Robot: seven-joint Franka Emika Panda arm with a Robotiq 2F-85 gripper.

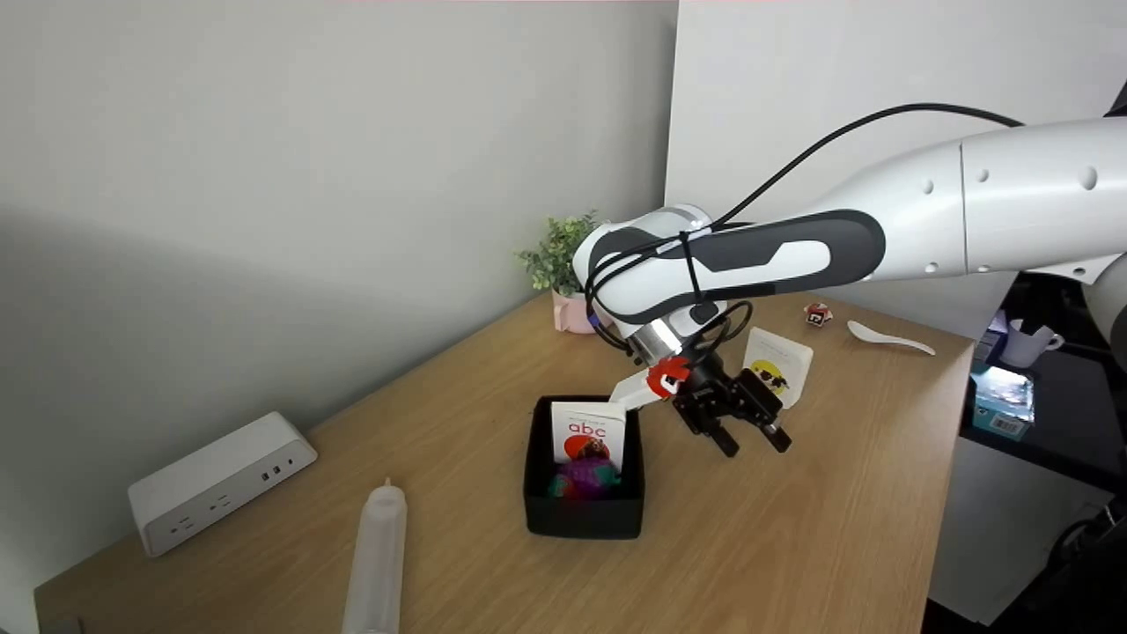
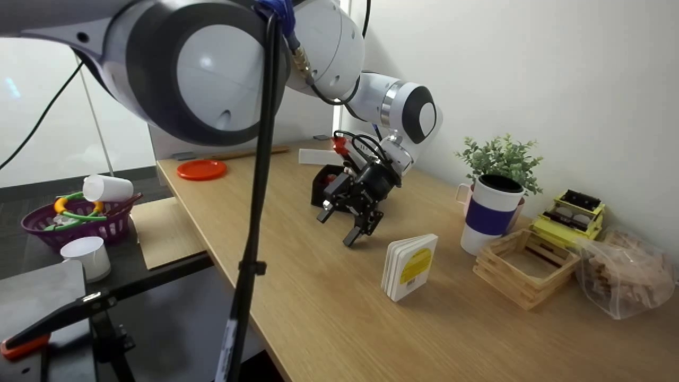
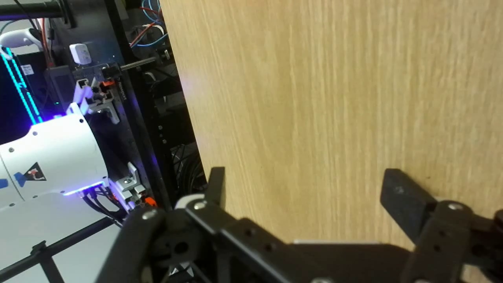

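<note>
My gripper [image 1: 755,444] hangs over the wooden table between the black box and a standing board book, tilted so its fingers point at the table's open edge. In the wrist view the two dark fingertips are wide apart, with only bare wood between them. The black box [image 1: 583,519] holds an "abc" book [image 1: 588,426] leaning at its back and a purple and teal toy [image 1: 589,477]. Upright on the table, the white board book [image 2: 414,266] with a yellow patch stands apart from the gripper, on the side away from the box.
Along the wall stand a blue-banded cup [image 2: 490,213], a wooden crate [image 2: 527,267], a yellow item [image 2: 568,219] and a plastic bag [image 2: 627,274]. A clear bottle [image 1: 377,560] and a power strip [image 1: 222,481] lie beyond the box. A red plate [image 2: 201,169] sits near the table's edge.
</note>
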